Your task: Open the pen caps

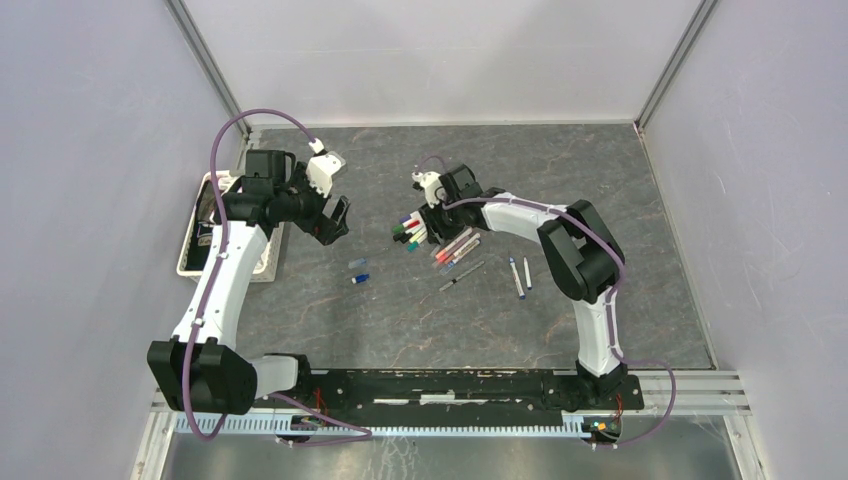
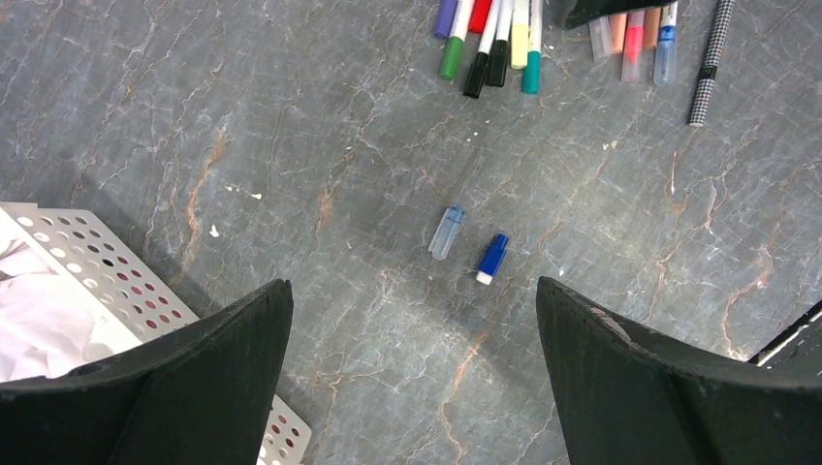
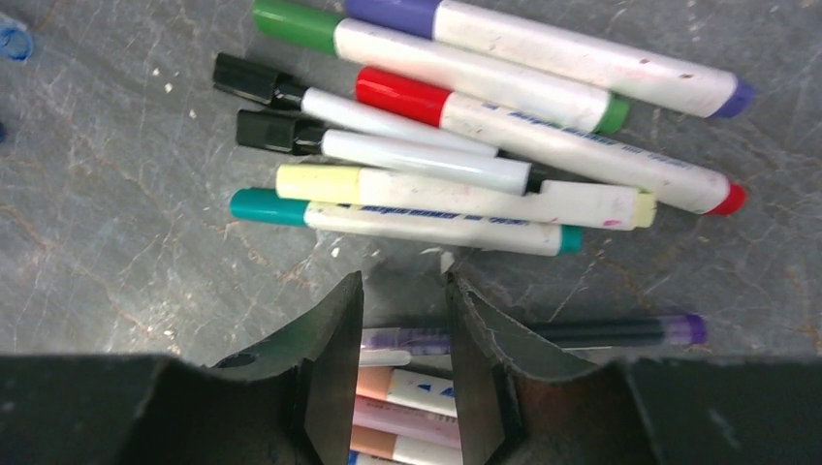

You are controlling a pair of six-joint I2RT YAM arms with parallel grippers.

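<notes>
My right gripper is open above the markers, its tips pointing down at a purple-ended pen (image 3: 620, 331) with a clear cap. That pen shows in the gap and again past the right-hand finger, which hides part of it. Capped markers lie beside it, among them a teal marker (image 3: 426, 227), a red marker (image 3: 543, 138) and a green marker (image 3: 465, 66). Open and empty, my left gripper hangs over bare table. Two loose caps, one clear (image 2: 446, 232) and one blue (image 2: 492, 259), show in the left wrist view.
A white basket (image 1: 265, 262) stands at the left, under the left arm. Two slim pens (image 1: 517, 278) lie right of centre, and a dark patterned pen (image 1: 463, 275) lies to their left. The back right of the table is clear.
</notes>
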